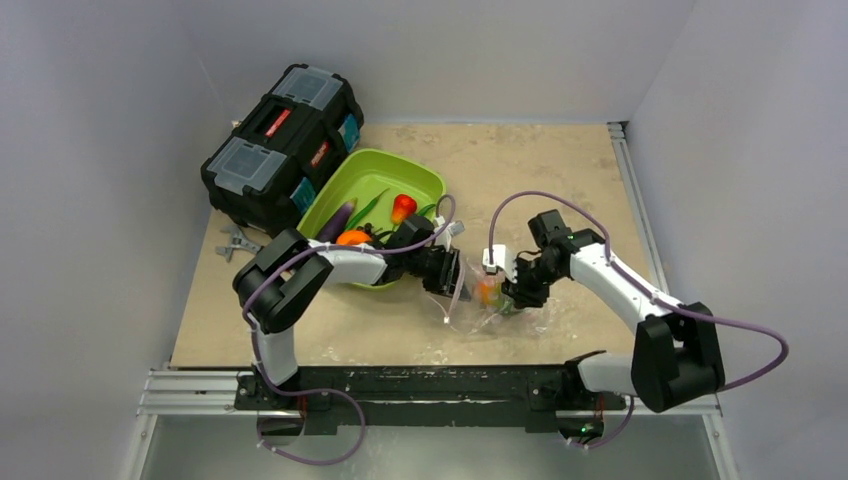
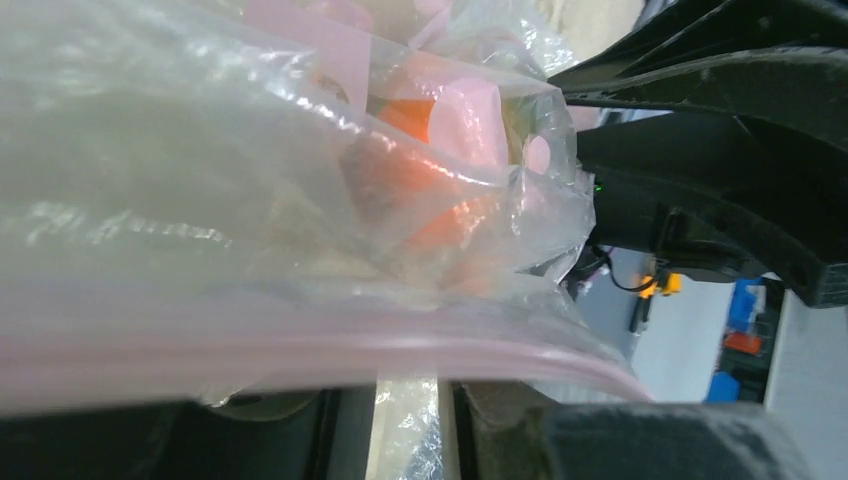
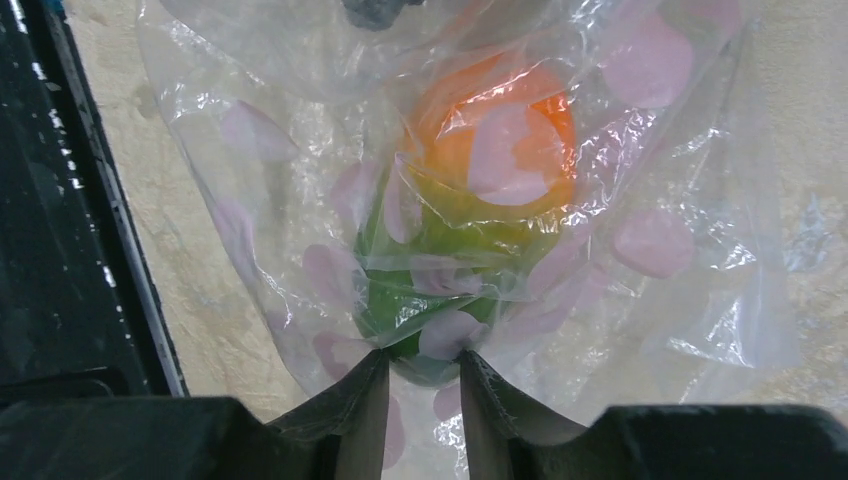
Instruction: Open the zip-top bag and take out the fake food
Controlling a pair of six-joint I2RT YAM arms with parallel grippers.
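Observation:
A clear zip bag (image 1: 470, 315) lies on the table with orange and green fake food (image 3: 440, 230) inside. My left gripper (image 1: 450, 280) is at the bag's left end; in the left wrist view its part-open fingertips sit under the zip edge (image 2: 300, 355), with plastic film between or behind them. My right gripper (image 1: 520, 295) is low over the bag's right part; in the right wrist view its fingertips, slightly apart, reach the bottom of the green food. Whether they grip it is unclear.
A green basin (image 1: 365, 175) with fake produce stands behind my left arm, beside black toolboxes (image 1: 280, 145). A wrench (image 1: 237, 243) lies at the left. Bare table is free at back right and front.

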